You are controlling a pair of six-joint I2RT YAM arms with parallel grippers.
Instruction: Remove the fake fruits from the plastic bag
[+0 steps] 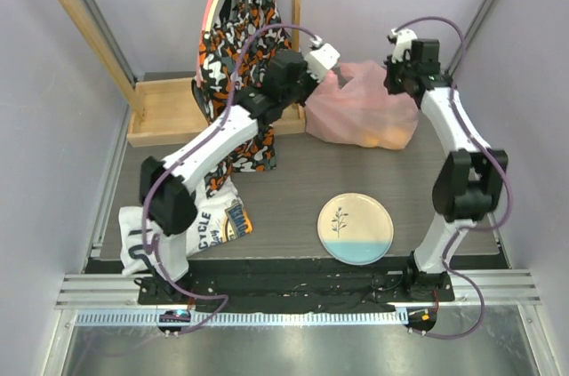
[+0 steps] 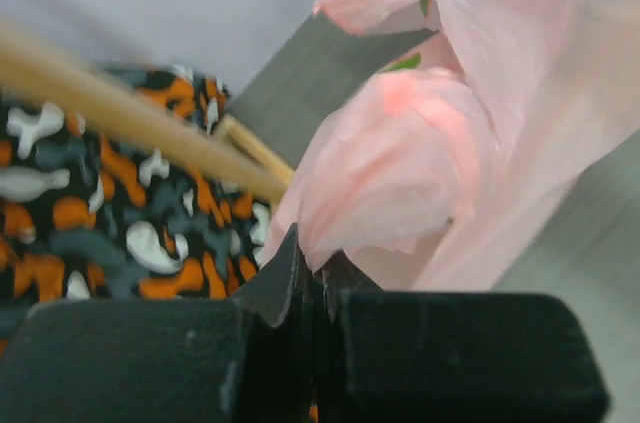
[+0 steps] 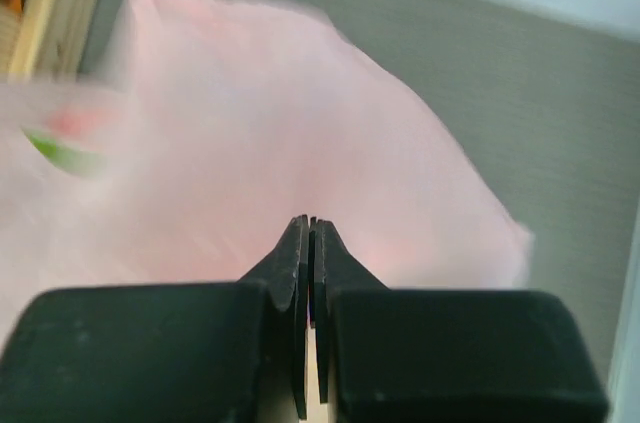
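Observation:
The translucent pink plastic bag [image 1: 360, 109] stands at the back right, its side stretched leftward. Orange and yellow fruit [image 1: 389, 137] shows through its lower right part. In the left wrist view, my left gripper is shut on a gathered fold of the bag [image 2: 400, 163]. A bit of green [image 2: 405, 62] shows inside the folds there. My right gripper is shut above the bag's right side [image 3: 300, 133]; no film shows clearly pinched between its fingers. A green piece [image 3: 62, 153] appears at the left of that view, blurred.
A patterned garment [image 1: 233, 47] hangs from a wooden rack [image 1: 296, 3] close behind the left arm. Front left lies a white printed cloth [image 1: 209, 220]; a round plate [image 1: 356, 229] sits at front centre. The grey table is clear between the plate and bag.

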